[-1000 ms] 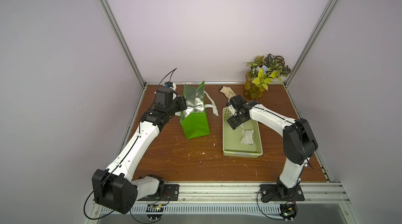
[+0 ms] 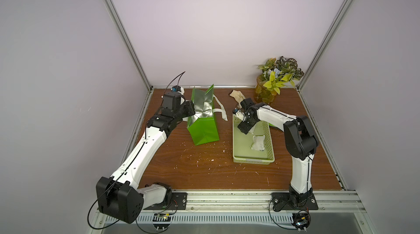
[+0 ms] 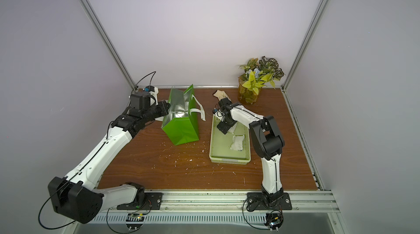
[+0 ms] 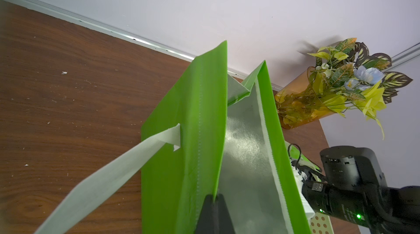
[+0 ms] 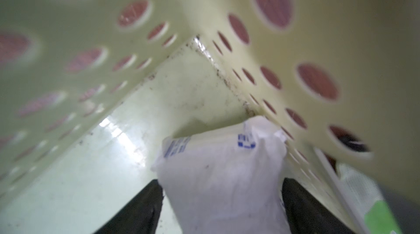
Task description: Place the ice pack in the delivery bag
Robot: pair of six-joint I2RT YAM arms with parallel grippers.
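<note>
The green delivery bag (image 2: 203, 131) stands open, silver lining showing. My left gripper is shut at the near flap of the bag (image 4: 183, 177), which rises above its fingertips. In the right wrist view my right gripper is part open inside the pale green basket (image 5: 113, 155), its fingers either side of a white ice pack (image 5: 221, 164) with blue print; whether they press on it I cannot tell. A second white pack (image 2: 258, 143) lies nearer the front of the basket (image 2: 240, 155).
A vase of artificial plants (image 2: 266, 89) stands at the back right, with a beige cloth (image 2: 236, 94) left of it. The table (image 2: 201, 172) is bare in front of the bag.
My right arm has shifted, its elbow inward to the left and its wrist toward the basket's back corner. My left arm looks unchanged.
</note>
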